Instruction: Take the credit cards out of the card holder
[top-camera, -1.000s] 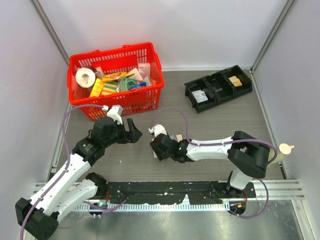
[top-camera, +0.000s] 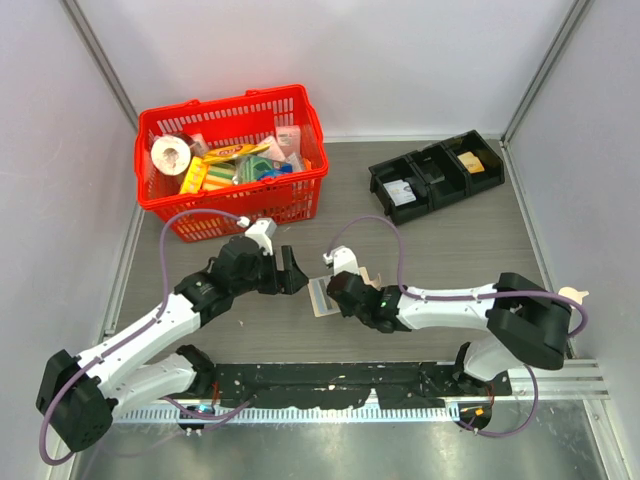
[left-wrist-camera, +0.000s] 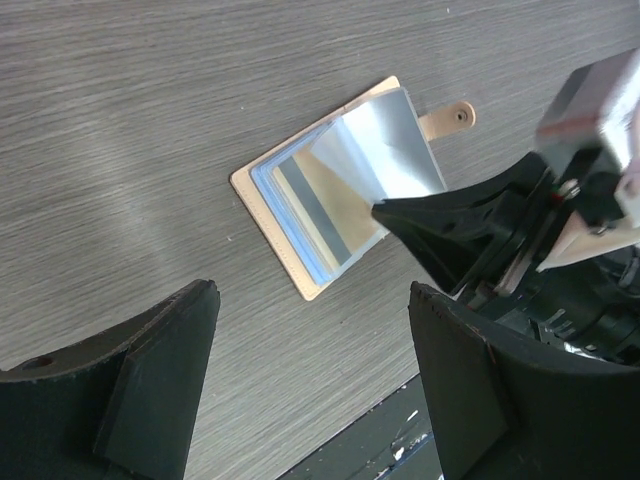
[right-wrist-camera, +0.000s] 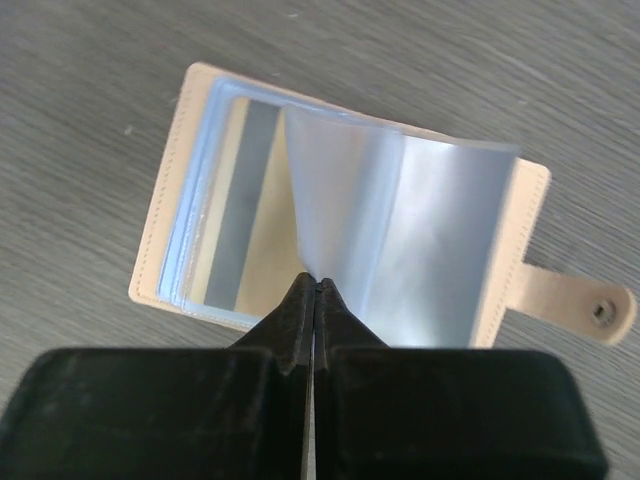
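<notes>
The card holder (left-wrist-camera: 262, 200), tan with a snap tab (right-wrist-camera: 565, 300), lies on the table holding clear plastic sleeves (right-wrist-camera: 430, 240) with beige, striped card faces (right-wrist-camera: 228, 200) visible. My right gripper is shut at the sleeves, its tips against a lifted translucent flap; whether it pinches the plastic is hard to tell. My left gripper (top-camera: 290, 262) stands open above and left of the holder, nothing between its wide-spread fingers.
A red basket (top-camera: 290, 205) full of packaged items stands at the back left. A black divided tray (top-camera: 420, 200) sits at the back right. The table around the holder is clear.
My left gripper has moved right, toward the holder. The right arm has shifted right, uncovering more of the holder in the top view.
</notes>
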